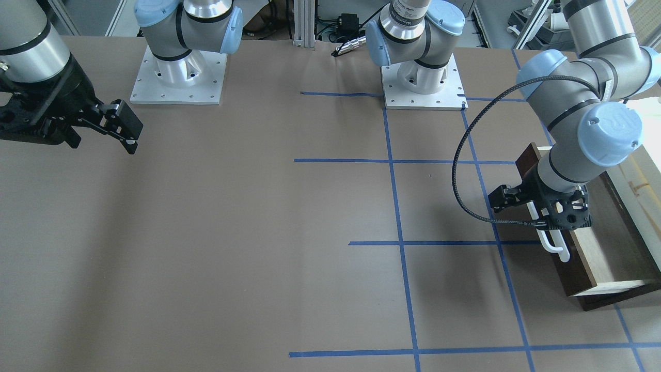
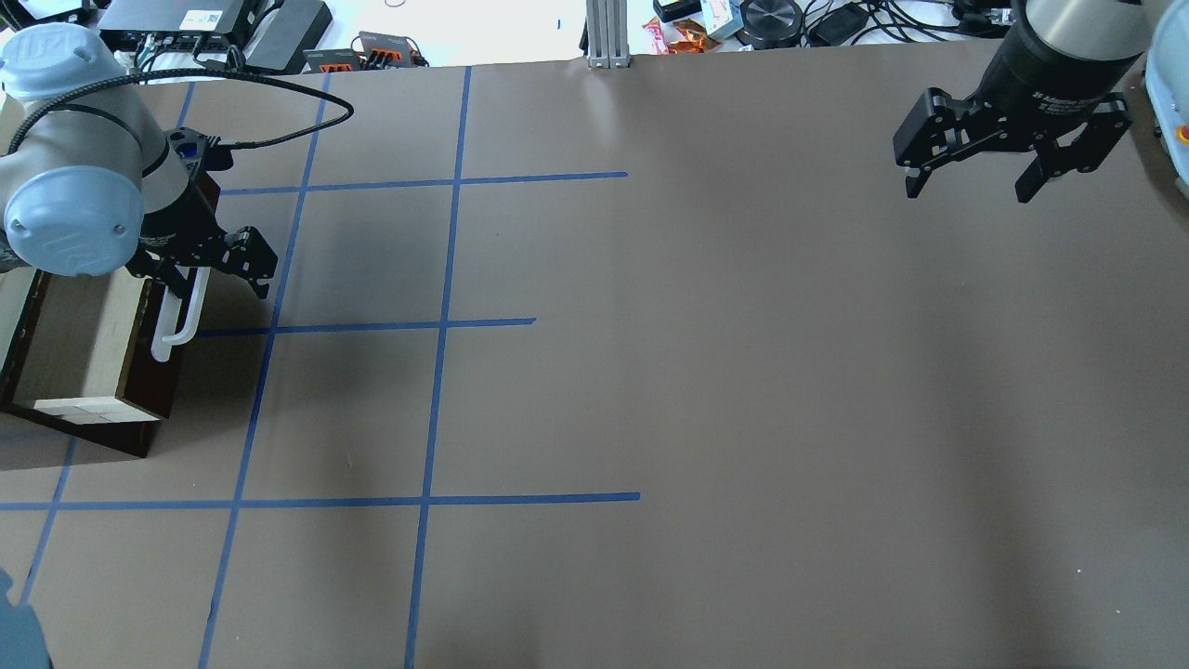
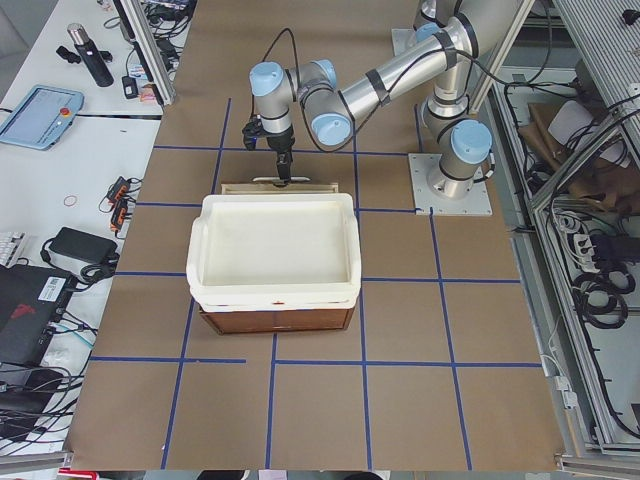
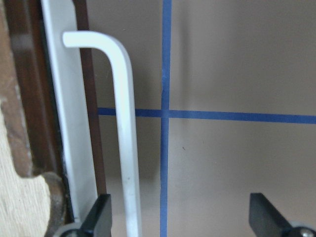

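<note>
A wooden drawer box [image 1: 613,254] with dark sides and a white handle [image 1: 551,247] stands at the right of the front view; in the left view a white lid or tray [image 3: 273,250] covers much of it. My gripper [image 1: 536,204] is over the handle side. In the left wrist view the handle [image 4: 126,148] runs vertically between the open fingers, nearer the left one, with bare table beside the right one. The fingertips' depth relative to the handle is unclear.
Another black gripper [image 2: 1014,145] hangs at the opposite side of the table. The taped middle of the table [image 1: 341,260] is clear. Other arm bases stand along the back edge in the front view.
</note>
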